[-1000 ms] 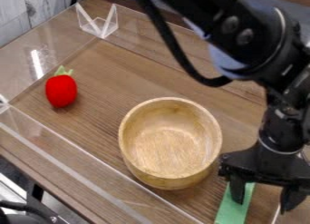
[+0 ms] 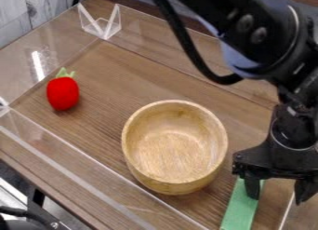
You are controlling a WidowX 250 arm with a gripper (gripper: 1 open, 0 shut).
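My gripper [image 2: 276, 178] stands open at the lower right, its near finger over the upper end of a green flat object [image 2: 240, 210], which runs down to the bottom edge. Whether anything touches it cannot be told. A wooden bowl [image 2: 174, 145] sits empty just to the left. A red strawberry-like object [image 2: 63, 92] with a green top lies at the upper left.
The wooden tabletop [image 2: 137, 66] is clear behind the bowl and around the red object. A small clear V-shaped plastic piece [image 2: 100, 21] is at the back left. The table's edge runs along the lower left.
My gripper has risen up and back in the view, away from the lower part of the green object. The bowl and red object have not moved.
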